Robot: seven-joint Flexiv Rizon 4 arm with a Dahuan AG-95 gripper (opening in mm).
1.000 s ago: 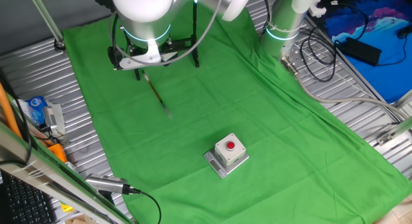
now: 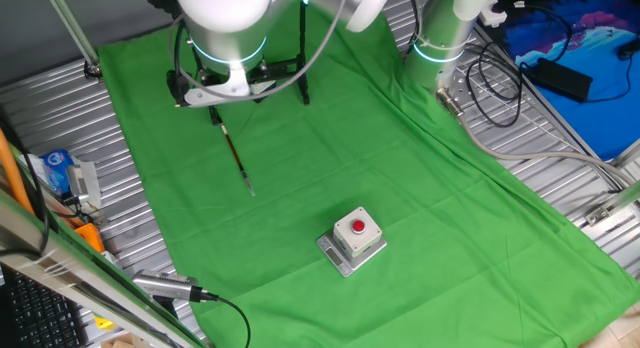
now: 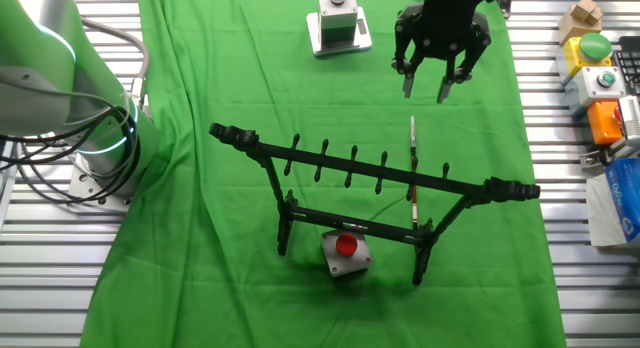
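In exterior view 2 my black gripper [image 3: 426, 89] is open above the cloth, its two fingertips apart and nothing between them. The arm hides it in exterior view 1. A thin brush with a dark handle and pale tip [image 3: 413, 138] runs behind the right part of a black rack [image 3: 330, 160] with several pegs. In exterior view 1 the brush [image 2: 236, 153] points away from the rack, its tip apart from the arm. Whether it hangs from a peg or rests on the cloth, I cannot tell.
A white box with a red button [image 2: 358, 228] stands on a metal plate; green cloth around it is clear. Another red-button box [image 3: 346, 250] sits by the rack's foot. Several button boxes [image 3: 595, 83] line the side table. The robot base [image 3: 105, 138] is opposite.
The brush was blurred and angled further right one second ago; its tip has since swung left and now looks still. The arm has barely moved.
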